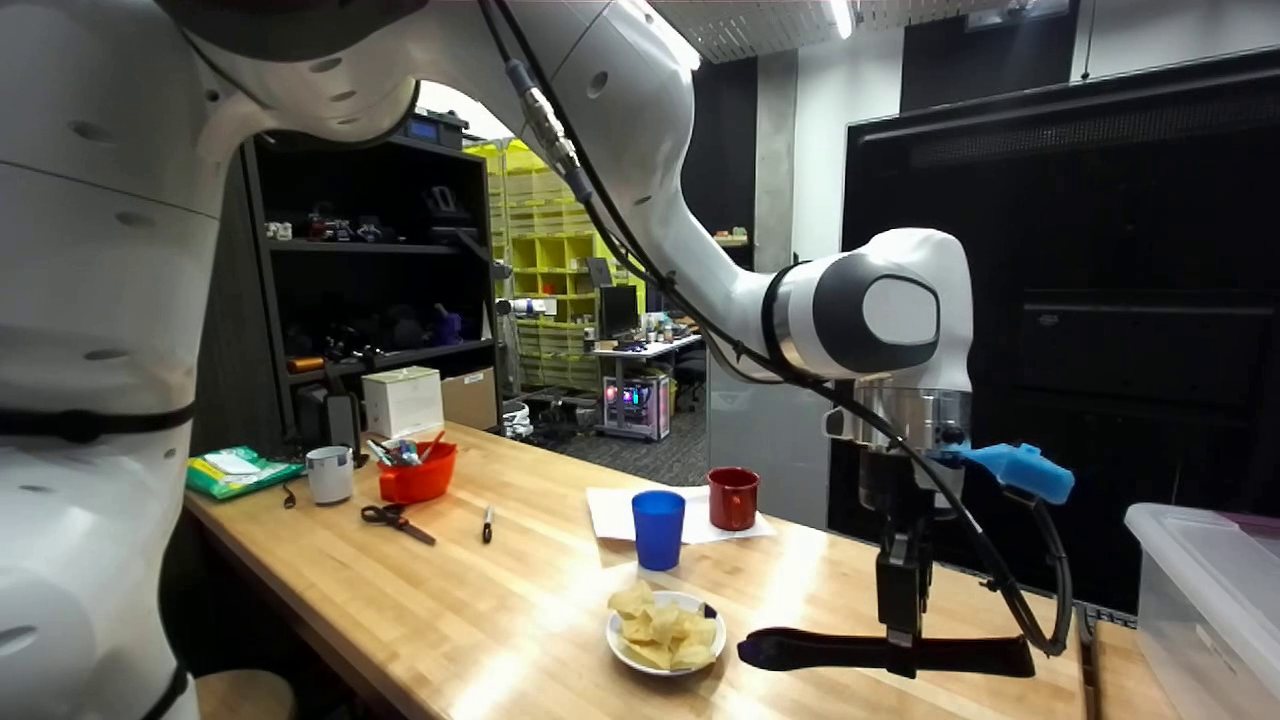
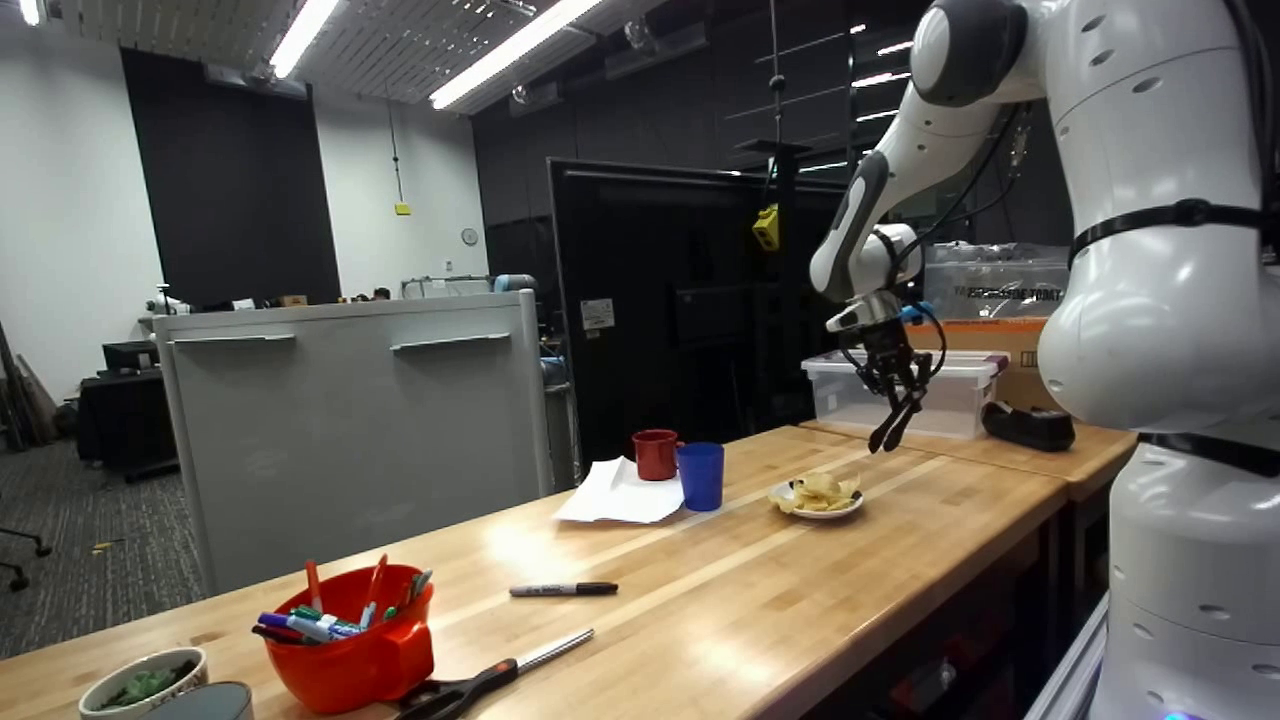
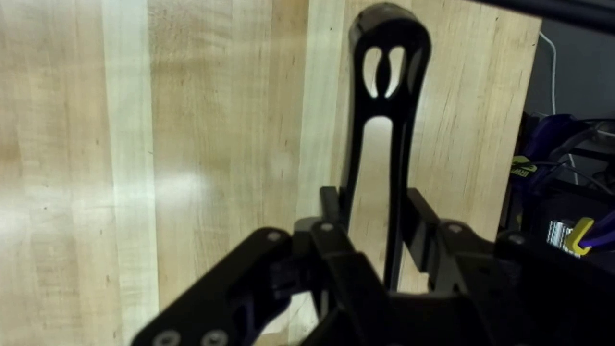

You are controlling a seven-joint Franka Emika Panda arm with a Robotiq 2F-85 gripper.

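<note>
Black tongs (image 1: 810, 649) are clamped across my gripper (image 1: 903, 658), which is shut on both of their arms. In exterior view 1 they lie nearly level, one end pointing left toward the plate and hanging above the table. From the wrist, the rounded, slotted end of the tongs (image 3: 387, 69) points away from my fingers (image 3: 330, 204), with a gap between the two tong arms. To the left of the tongs, a white plate (image 1: 631, 654) bears a pile of yellow chips (image 1: 663, 629). A small dark piece sits at the plate's edge.
Behind the plate stand a blue cup (image 1: 659, 530) and a red mug (image 1: 733, 498) by white paper (image 1: 613, 514). A clear bin (image 1: 1200, 600) is at the right. Scissors (image 1: 396, 521), a marker (image 1: 487, 524) and a red pen holder (image 1: 417, 475) lie farther left.
</note>
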